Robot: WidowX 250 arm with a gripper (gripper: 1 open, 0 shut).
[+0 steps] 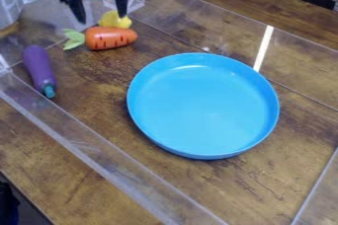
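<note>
My black gripper (98, 8) hangs at the top left, above and behind an orange toy carrot (111, 37) with green leaves. Its fingers are blurred and apart, and no object shows clearly between them. A yellow item (117, 20) lies just behind the carrot, partly under the gripper. A purple toy eggplant (40, 69) lies at the left. A large blue plate (203, 141) rests on the wooden table at the centre right.
Clear plastic walls border the wooden surface (264, 189) along the left, back and right. Bare wood lies between the carrot and the plate, and along the back right.
</note>
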